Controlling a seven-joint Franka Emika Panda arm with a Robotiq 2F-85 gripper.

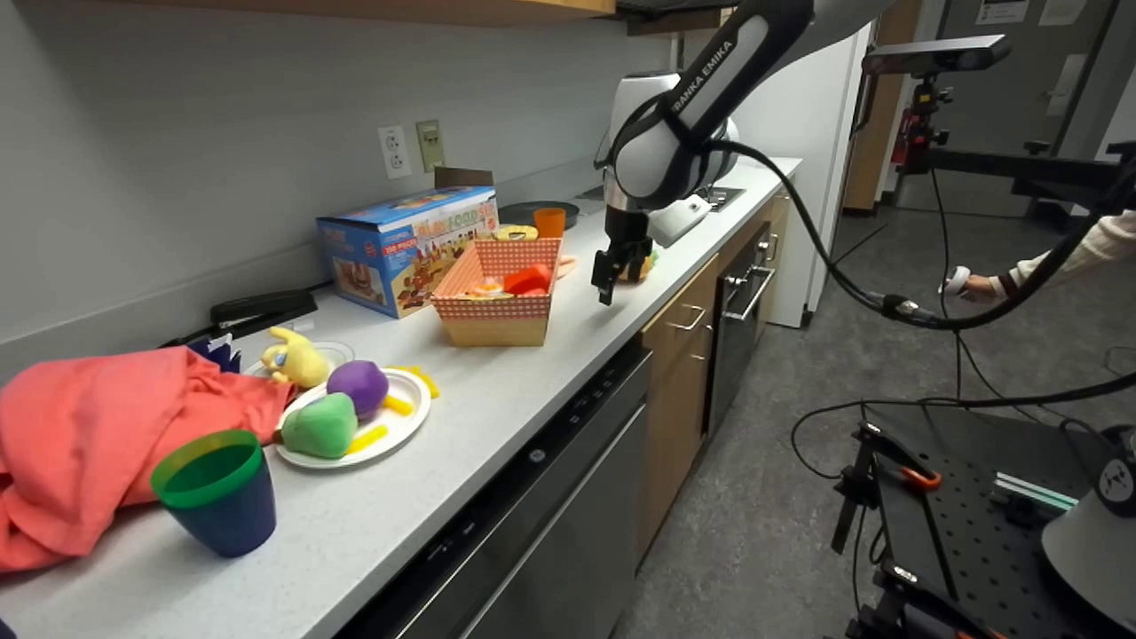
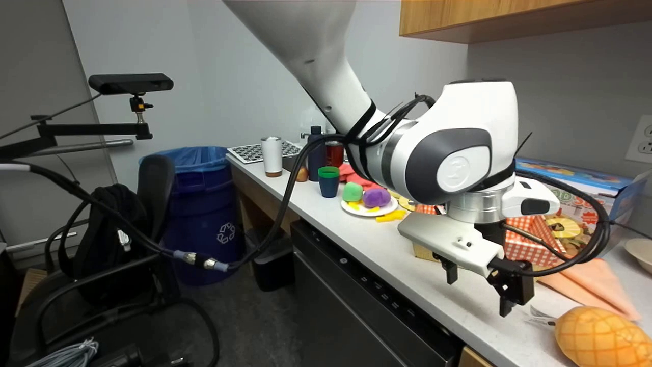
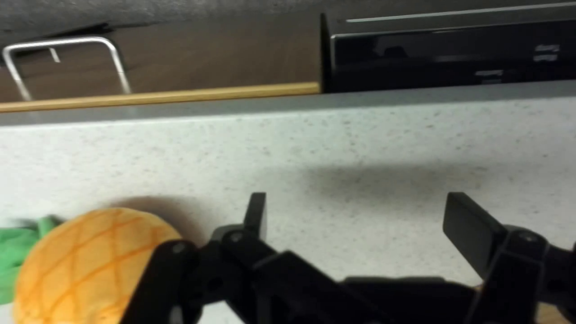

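My gripper hangs open above the counter, bare counter showing between its fingers. In the second exterior view the gripper [image 2: 480,287] is a little to the left of an orange toy pineapple [image 2: 602,339] with a crosshatched skin. The pineapple [image 3: 92,264] lies at the lower left of the wrist view, its green leaves [image 3: 19,254] pointing left; it is outside the fingers. From the first exterior view, the gripper [image 1: 623,266] partly covers the pineapple and stands to the right of a red-checked basket [image 1: 495,319] with red and other toy food inside.
A play-food box [image 1: 410,250] stands behind the basket. Farther left are a white plate [image 1: 410,421] with a green toy and a purple toy, a green-rimmed cup [image 1: 218,490] and a red cloth [image 1: 96,437]. The counter's front edge [image 3: 243,116] runs close by.
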